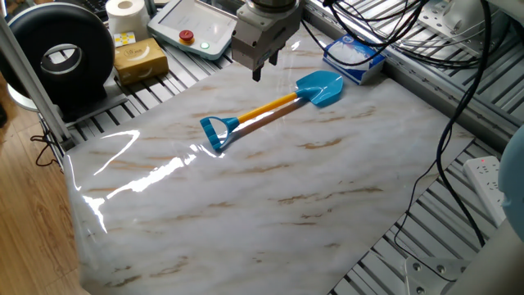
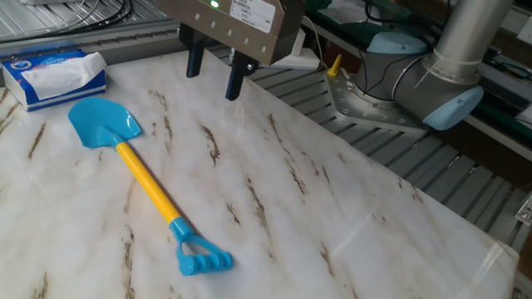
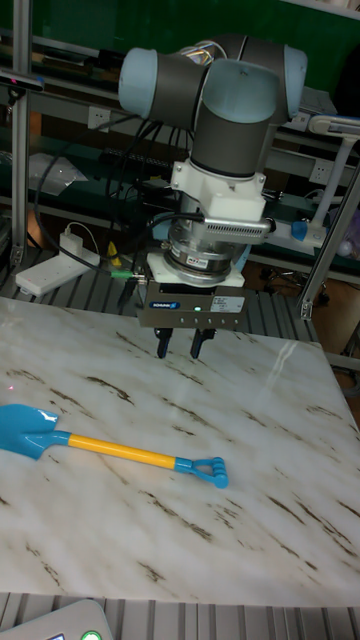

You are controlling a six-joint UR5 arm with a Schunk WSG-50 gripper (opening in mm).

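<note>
A toy shovel (image 1: 268, 107) with a blue blade, a yellow shaft and a blue D-shaped handle lies flat on the marble-patterned sheet. In exterior view 2 its blade (image 2: 105, 122) is at upper left and its handle (image 2: 202, 256) toward the bottom. My gripper (image 2: 213, 86) hangs above the sheet, pointing down, beside the shovel and apart from it. Its dark fingers (image 3: 163, 341) are spread with a clear gap and nothing between them. Exterior view 1 has the gripper (image 1: 266, 70) at the top centre, beyond the yellow shaft.
A blue tissue box (image 1: 354, 59) stands close to the blade. Black cables (image 1: 393, 33) hang near the back corner. A control pendant (image 1: 190, 29), a yellow-brown box (image 1: 141, 61) and a black ring (image 1: 57, 57) stand outside the sheet. Much of the sheet is bare.
</note>
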